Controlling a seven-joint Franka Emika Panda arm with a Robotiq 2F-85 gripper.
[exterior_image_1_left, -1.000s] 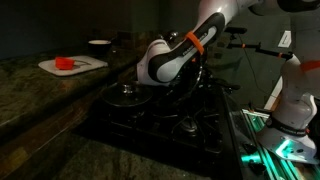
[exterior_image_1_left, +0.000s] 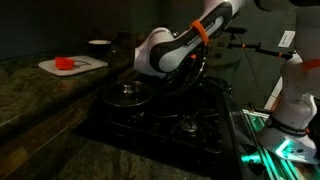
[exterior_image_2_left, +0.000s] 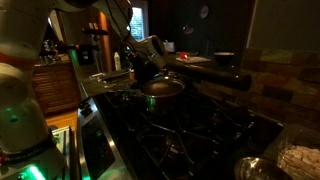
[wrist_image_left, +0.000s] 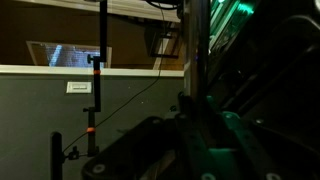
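Note:
A dark round pan (exterior_image_1_left: 127, 95) is at the back left of the stove in exterior view 1, and the same pan (exterior_image_2_left: 162, 92) shows near the middle of exterior view 2. My dark gripper points away from the camera in the wrist view. A long, narrow brownish piece (wrist_image_left: 200, 55) runs up the picture from between its fingers, which are shut on something dark. Whether this belongs to the pan cannot be made out. The white-and-black arm (exterior_image_1_left: 163, 52) reaches in from the right, its end just above and beside the pan's rim.
Black burner grates (exterior_image_2_left: 190, 130) fill the stove top. On the counter behind stand a white tray (exterior_image_1_left: 73, 66) with a red item (exterior_image_1_left: 65, 62) and a pale bowl (exterior_image_1_left: 99, 43). A metal bowl (exterior_image_2_left: 260, 169) sits at the near right in exterior view 2.
The arm's end has risen slightly over the last second. The pan looks a little more open to view; any shift of it is small. The tray has stayed put.

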